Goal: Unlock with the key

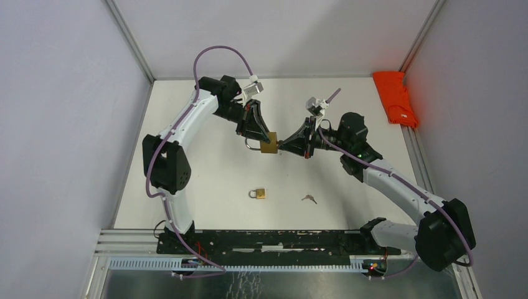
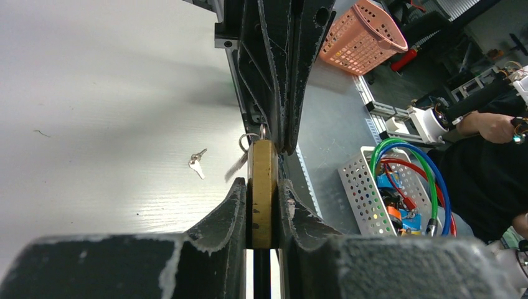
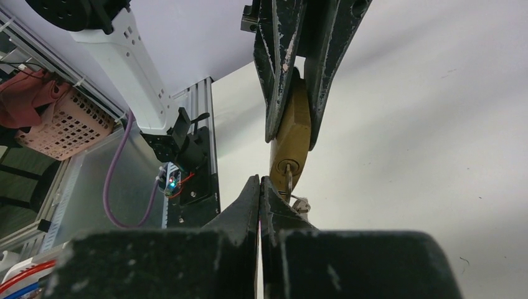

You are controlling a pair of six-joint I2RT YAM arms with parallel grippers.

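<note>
The larger brass padlock (image 1: 269, 143) hangs in the air, clasped by its body in my left gripper (image 1: 266, 137); the shackle points left in the top view. A key (image 3: 289, 179) sticks out of its keyhole. On that key hangs a ring (image 2: 243, 144) with another, blurred key (image 2: 236, 167). My right gripper is closed with nothing between its fingertips. In the right wrist view, the inserted key lies just right of those tips, outside them, and the ring is partly hidden behind one finger (image 3: 278, 208).
On the white table lie a smaller brass padlock (image 1: 257, 194) and a loose pair of keys (image 1: 309, 199), both clear of the arms. An orange cloth (image 1: 396, 98) rests at the back right corner. Most of the tabletop is bare.
</note>
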